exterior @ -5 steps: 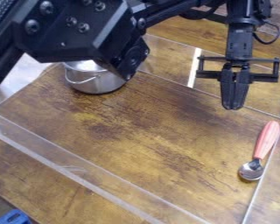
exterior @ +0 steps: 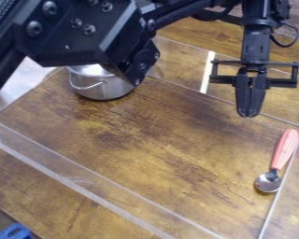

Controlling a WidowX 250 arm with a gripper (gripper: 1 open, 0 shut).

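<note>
My gripper (exterior: 249, 105) hangs shut over the right part of the wooden table, its fingers together with nothing seen between them. Below it and to the right lies a spoon (exterior: 282, 155) with a red handle and a steel bowl, apart from the gripper. A steel pot (exterior: 102, 86) stands at the back left, its top partly hidden behind the arm.
The middle and front of the table (exterior: 139, 163) are clear. Clear strips run along the left front and the right side. A blue object (exterior: 12, 231) shows at the bottom left corner. The bulky arm covers the top left.
</note>
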